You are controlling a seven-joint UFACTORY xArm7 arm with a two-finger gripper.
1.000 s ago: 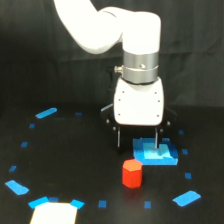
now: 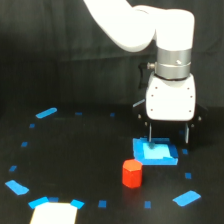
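Observation:
A white arm reaches down from the top of the camera view. Its gripper (image 2: 168,140) is open, two thin dark fingers spread wide, and nothing shows between them. They appear over the small blue tray (image 2: 157,162), one finger near the tray's left part and the other just off its right side; their height above it is hard to judge. In front of the tray, to its left, a red block (image 2: 132,174) stands on the dark table, apart from the fingers.
A cream block (image 2: 53,213) is cut off by the bottom edge at the left. Blue tape strips (image 2: 17,187) and small blue marks lie around the dark surface. The left middle of the table is clear of objects.
The arm and its open gripper have moved to the right. The red block and blue tray appear in the same places.

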